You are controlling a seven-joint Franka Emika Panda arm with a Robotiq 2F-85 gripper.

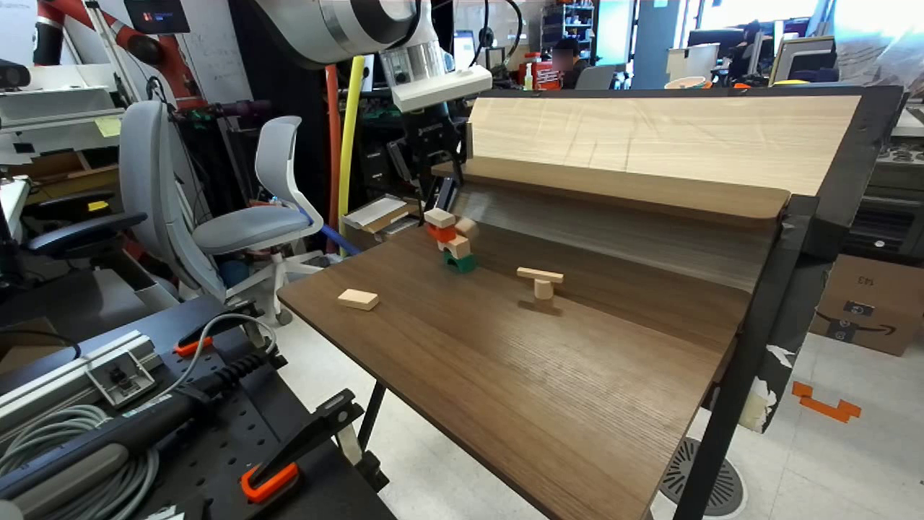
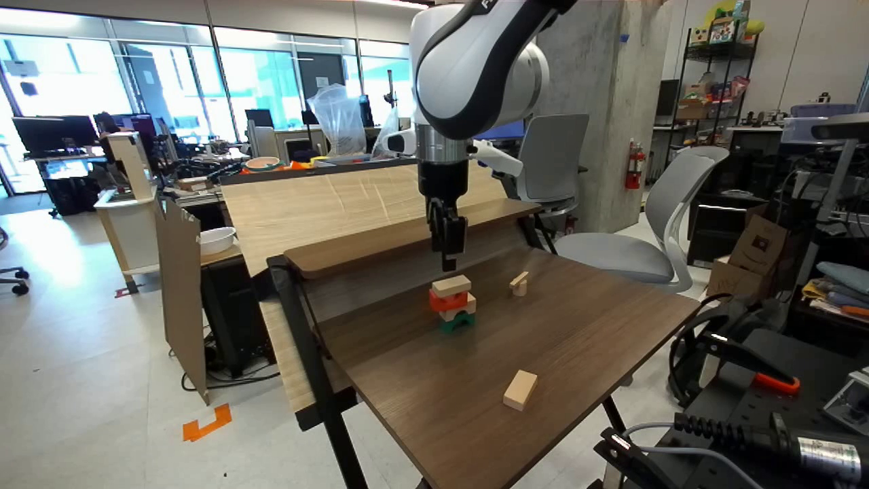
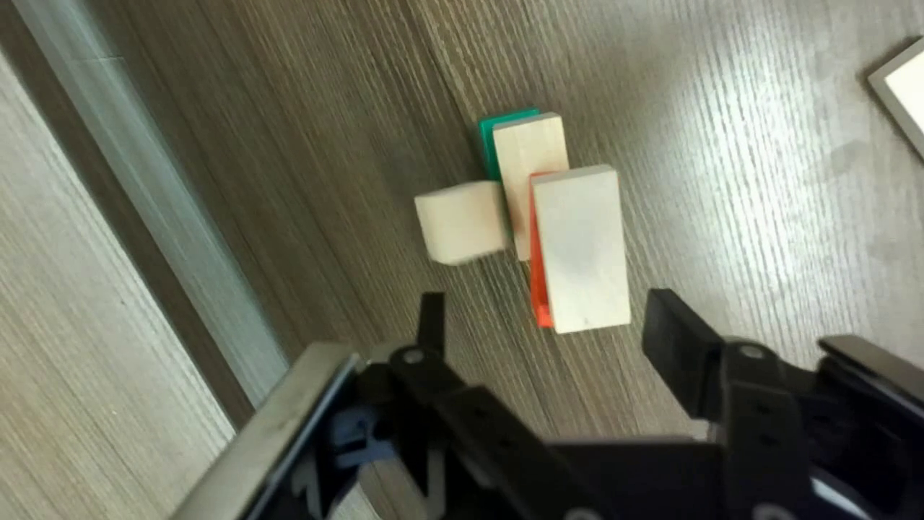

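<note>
A stack of blocks stands on the brown table: a green arch at the bottom, a wooden block over it, a red block, then a pale wooden block on top. Beside the stack, a separate wooden block shows in the wrist view; exterior view 1 has it tilted at the stack's far side. Whether it rests on anything I cannot tell. Just above the stack, my gripper is part open, its fingers apart with nothing between them.
A flat wooden block lies near the table's edge. Another block balances across a short upright cylinder. A raised shelf runs along the back; much of the table is bare.
</note>
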